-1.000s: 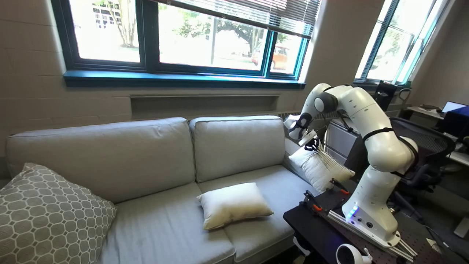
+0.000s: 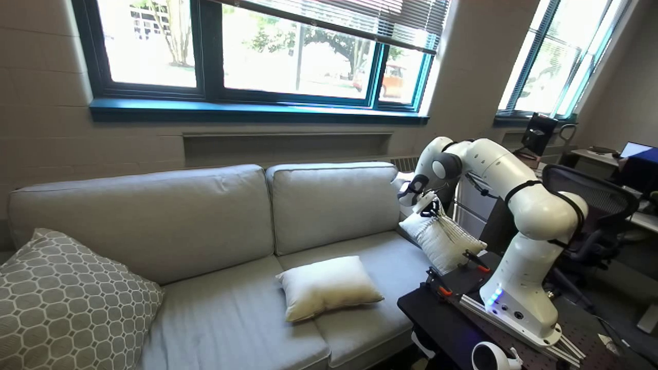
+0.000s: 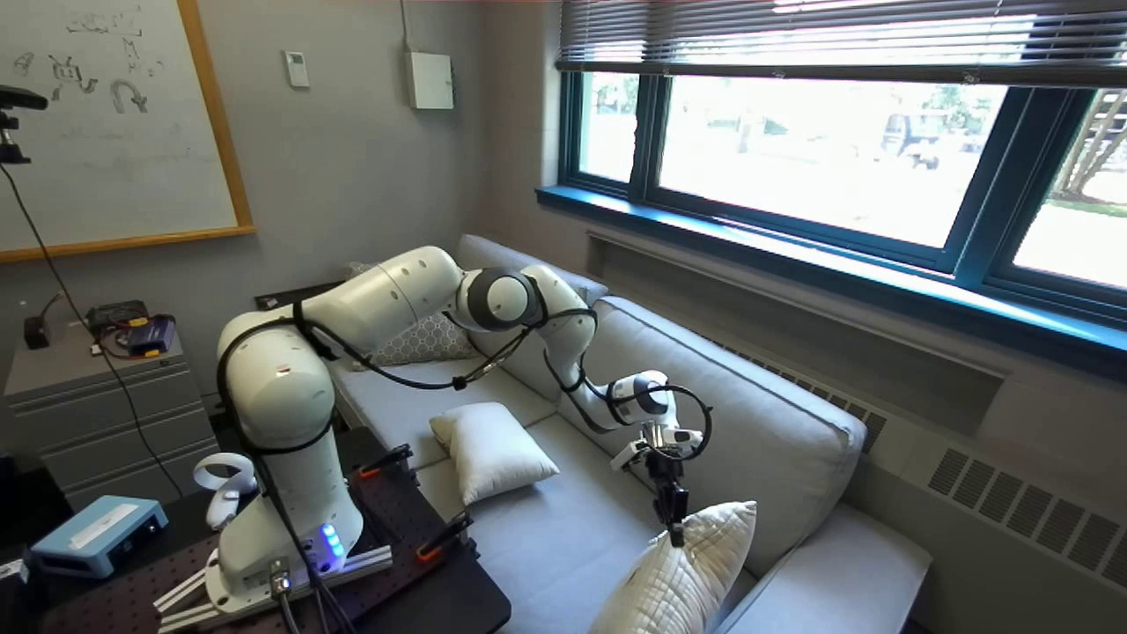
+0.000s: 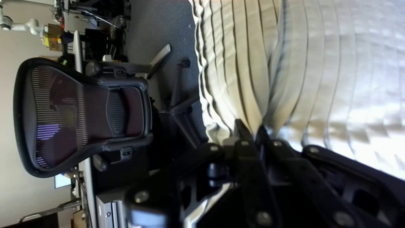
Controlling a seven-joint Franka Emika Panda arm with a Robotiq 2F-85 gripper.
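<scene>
A cream pleated pillow [image 2: 445, 239] is pinched in my gripper, which is shut on a fold along its edge. In exterior view 2 that pillow [image 3: 676, 581] tilts up near the sofa's right arm, below the black fingers of the gripper [image 3: 673, 528]. Pleats gather toward the fingertips in the wrist view, where the pillow [image 4: 311, 64] fills the upper right. Whether its lower edge touches the seat is hard to tell. A plain cream pillow [image 2: 330, 287] lies by itself on the middle of the sofa seat.
The grey sofa [image 2: 209, 308] has bare seat on both sides of the plain pillow. At its far left leans a grey patterned pillow [image 2: 68, 302]. Clamps [image 2: 439, 282] stick up at the edge of the black table [image 2: 425, 308]. An office chair [image 4: 87, 117] stands beyond.
The arm has lowered and shifted slightly left in exterior view 1. The pleated pillow has moved down and left with the gripper. The plain and patterned pillows have stayed put.
</scene>
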